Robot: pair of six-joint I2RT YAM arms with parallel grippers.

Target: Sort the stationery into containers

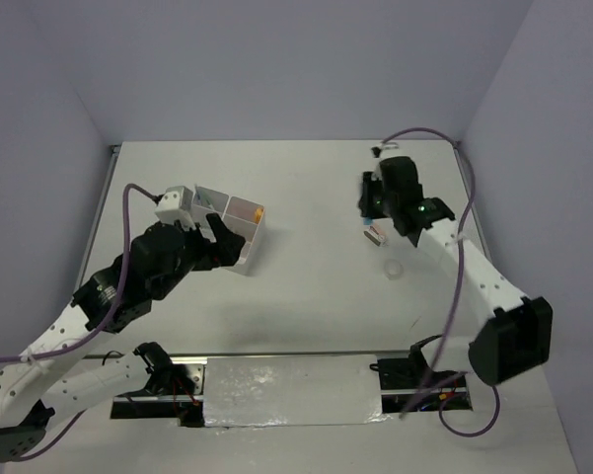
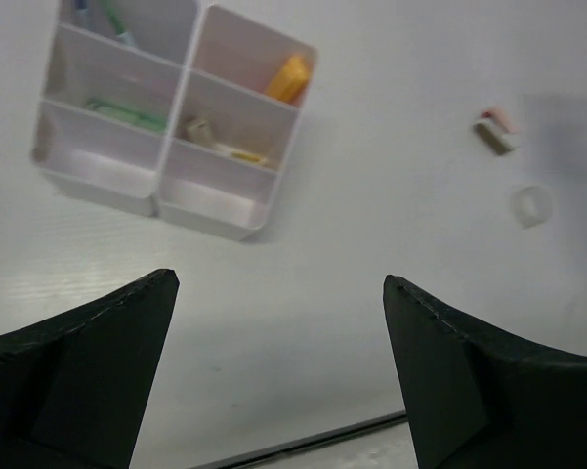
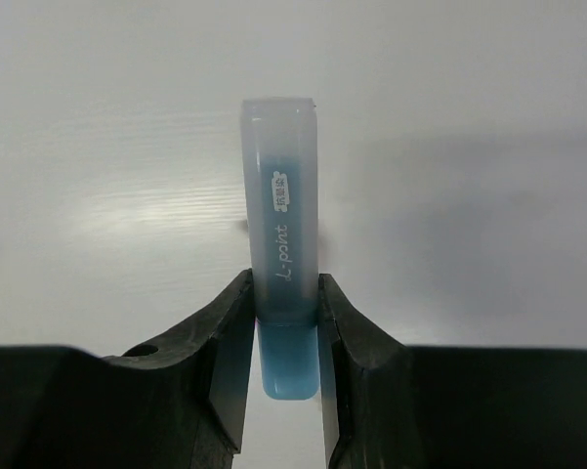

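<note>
My right gripper (image 1: 370, 197) is raised over the table's right half, shut on a translucent blue case (image 3: 281, 225) marked "L-point". My left gripper hangs open and empty near the white divided container (image 2: 215, 200). Its compartments hold pens, an orange item (image 2: 289, 76) and small pieces; some are empty. On the table lie a small dark-and-pink pair of items (image 1: 375, 237) and a clear ring-shaped item (image 1: 393, 269).
The middle of the white table (image 1: 306, 296) is clear. Walls stand at the back and both sides; the left arm covers part of the lower left.
</note>
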